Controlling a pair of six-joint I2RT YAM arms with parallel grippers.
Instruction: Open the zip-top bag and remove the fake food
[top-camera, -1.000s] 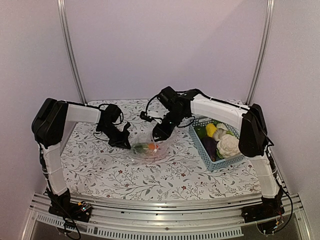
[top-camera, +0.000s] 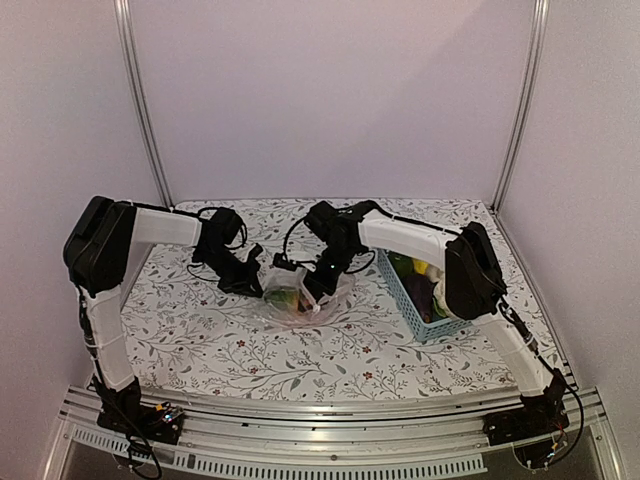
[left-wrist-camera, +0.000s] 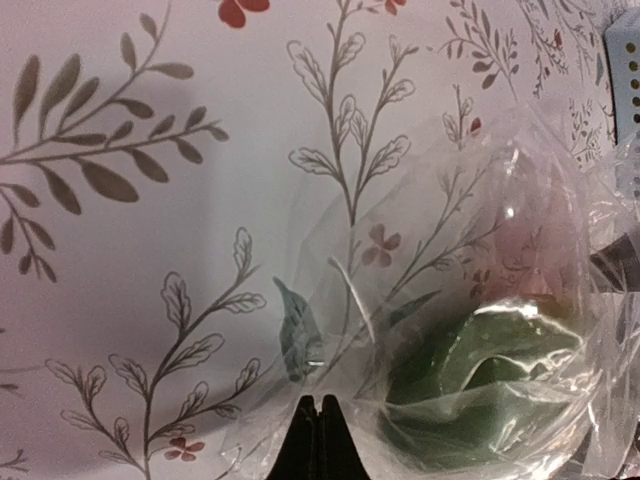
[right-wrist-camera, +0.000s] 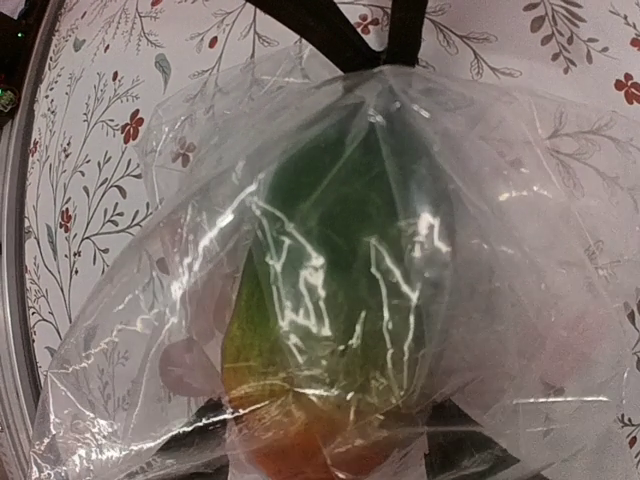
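The clear zip top bag (top-camera: 310, 318) lies mid-table, with a green-to-orange fake food piece (right-wrist-camera: 335, 230) showing through its film. A pinkish shape (left-wrist-camera: 530, 235) also shows inside. At the bag's left end my left gripper is shut, and in the right wrist view the film gathers to a point at its fingertips (right-wrist-camera: 385, 58). My right gripper is open, its fingers (right-wrist-camera: 465, 440) on both sides of the food's orange end. Film crosses that area; whether those fingers are inside the bag I cannot tell.
A light blue basket (top-camera: 405, 305) of fake vegetables stands at the right, partly under my right arm. Patterned table (top-camera: 250, 365) in front of the bag is clear.
My right gripper has moved left and down over the bag, covering more of the food, and its arm now hides more of the basket. The left arm has stayed still.
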